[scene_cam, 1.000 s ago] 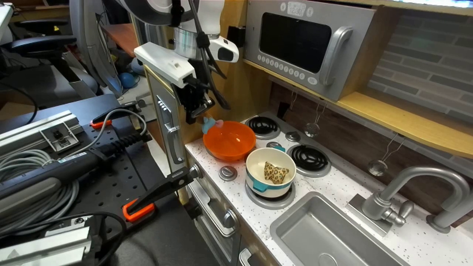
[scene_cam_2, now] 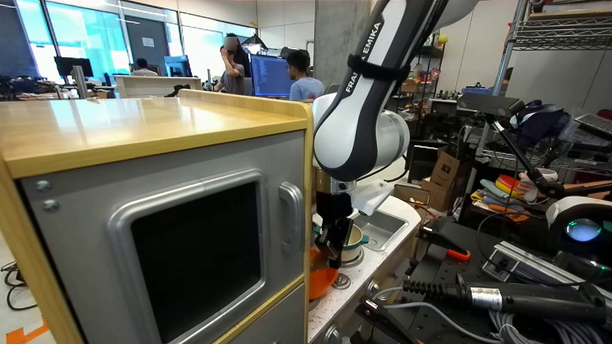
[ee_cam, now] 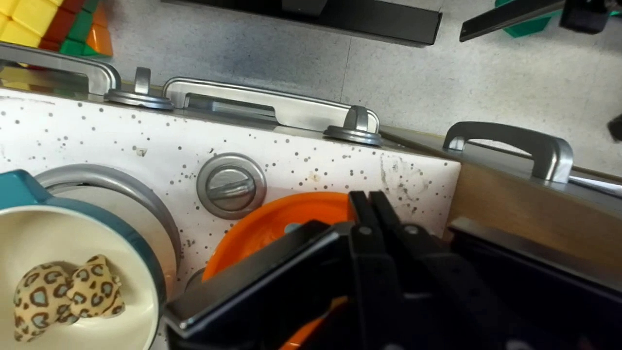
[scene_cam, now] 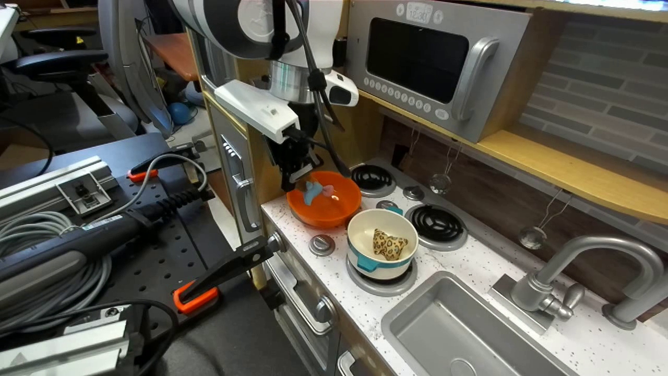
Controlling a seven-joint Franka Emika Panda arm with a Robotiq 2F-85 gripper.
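Over the orange bowl (scene_cam: 335, 210) stands my gripper (scene_cam: 299, 181), pointing down at the bowl's left side. A blue and pink soft toy (scene_cam: 313, 191) shows right beside the fingertips, within the bowl's outline. In the wrist view, the dark fingers (ee_cam: 364, 224) are together and nothing shows between their tips. Only a small pale-blue patch of the toy (ee_cam: 292, 227) appears there, past the gripper's black body. Whether the fingers pinch an edge of the toy or merely stand next to it cannot be seen. The second exterior view shows the gripper (scene_cam_2: 333, 258) at the bowl (scene_cam_2: 322, 278).
A cream and teal pot (scene_cam: 369, 266) with a leopard-print toy (scene_cam: 388, 244) inside stands close to the bowl. The sink (scene_cam: 463, 332) is empty. A wooden side panel (ee_cam: 519, 204) borders the stove near the gripper. The microwave (scene_cam: 432, 62) overhangs the counter's back.
My gripper has moved right and down toward the bowl. The blue and pink toy has shifted the same way, from the bowl's far-left rim to inside its outline. Pot and bowl have not moved.
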